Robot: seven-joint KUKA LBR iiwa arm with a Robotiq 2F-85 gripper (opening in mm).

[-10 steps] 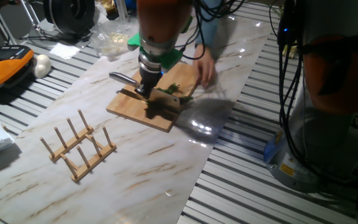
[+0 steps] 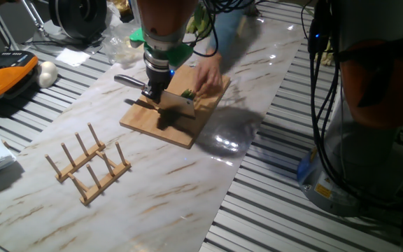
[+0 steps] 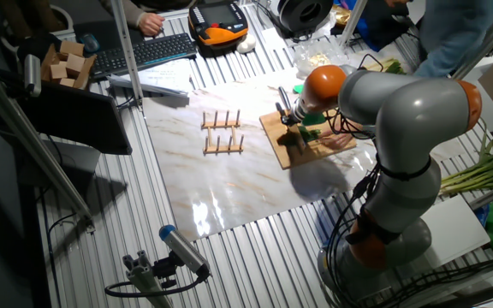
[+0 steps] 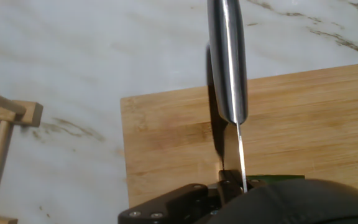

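Observation:
A metal-handled knife with a broad blade [image 2: 179, 106] is held over a wooden cutting board [image 2: 140, 120], my gripper [image 2: 157, 98] shut on it near where handle and blade meet. In the wrist view the knife's handle [image 4: 227, 62] points away from the fingers [image 4: 173, 205], and the blade stands edge-on between them. Some chopped green vegetable [image 2: 187, 94] lies on the board just behind the blade, mostly hidden. A person's hand [image 2: 207, 73] rests at the greens, close to the blade. Whether the blade's edge touches the board, I cannot tell.
An empty wooden peg rack [image 3: 222, 147] stands on the marble-patterned sheet, apart from the board. Long green stalks [image 3: 473, 175] lie at the far right. A plastic bag [image 2: 121, 45] sits behind the board. Bare sheet surrounds the rack.
The gripper and knife have shifted left in exterior view 1. The person's hand has come from the board's right side in to the greens beside the blade.

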